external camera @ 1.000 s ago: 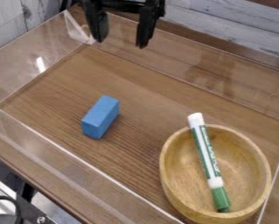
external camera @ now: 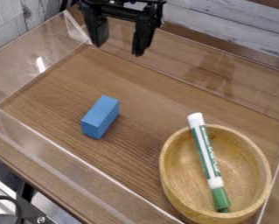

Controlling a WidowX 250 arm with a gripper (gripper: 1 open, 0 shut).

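Note:
A blue block (external camera: 101, 116) lies on the wooden surface at the left of centre. At the lower right a tan bowl (external camera: 200, 201) holds a green and white marker (external camera: 207, 157), leaning on its rim. My black gripper (external camera: 121, 37) hangs at the top of the view, above and behind the block, its two dark fingers spread apart with nothing seen between them.
Clear or white walls edge the wooden surface at the left and back. The middle and upper right of the surface are bare. Black cables lie in the lower left corner, outside the wall.
The gripper has shifted slightly at the top of the view. The block, bowl and marker have not moved.

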